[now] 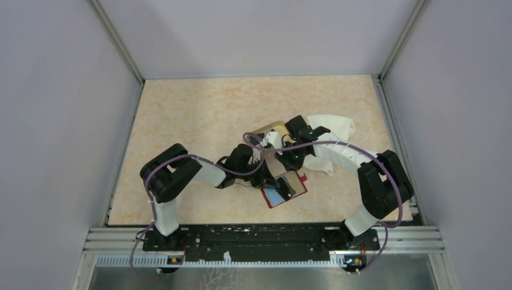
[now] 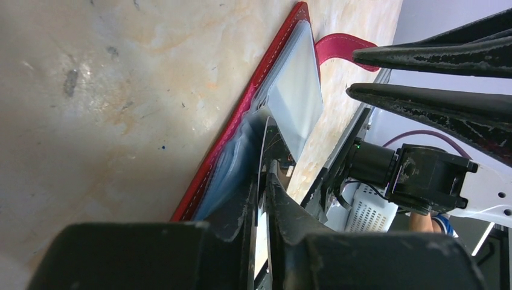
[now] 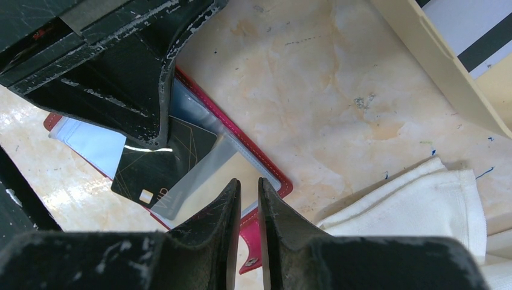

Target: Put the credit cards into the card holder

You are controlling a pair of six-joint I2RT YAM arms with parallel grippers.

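Observation:
The red card holder (image 1: pixel 294 185) lies open near the table's front, with clear sleeves (image 2: pixel 293 90). A black card (image 3: pixel 158 168) is partly inside a sleeve. My left gripper is at that card in the left wrist view, its fingertips close together on or beside the card's edge; whether they grip it is unclear. My right gripper hovers over the holder's strap end, its fingertips slightly apart with nothing visible between them.
A beige tray (image 3: pixel 444 66) with cards stands behind the holder, partly under the arms. A white cloth (image 3: pixel 404 211) lies to the right. The table's left and back are clear.

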